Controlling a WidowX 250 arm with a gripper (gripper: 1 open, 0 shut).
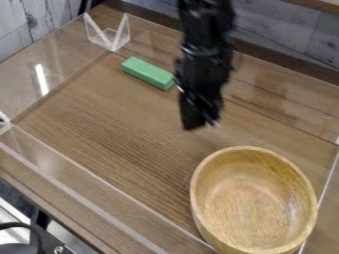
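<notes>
A green block [147,71] lies on the wooden table toward the back left. The black gripper [196,112] is above the middle of the table, to the right of and in front of the block, and blurred; whether its fingers are open or shut is unclear. A large round tan bowl [252,203] sits at the front right.
A clear plastic piece [109,35] stands at the back left. The wooden table [93,139] is clear across its middle and left. A wooden wall or ledge runs along the back.
</notes>
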